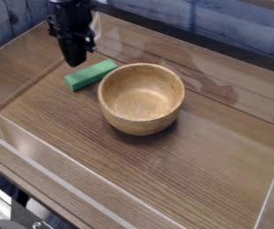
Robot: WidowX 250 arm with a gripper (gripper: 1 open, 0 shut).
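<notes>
My dark gripper (75, 55) is at the upper left, just above and behind a green block (91, 75); it looks shut, with nothing visible between its fingers. The green block lies on the wooden surface beside a wide, empty wooden bowl (141, 97), at the bowl's left.
The wooden table (164, 179) is clear across the front and right. Its left side shows an edge with dark space and cables at the lower left corner. Raised borders run along the back and right.
</notes>
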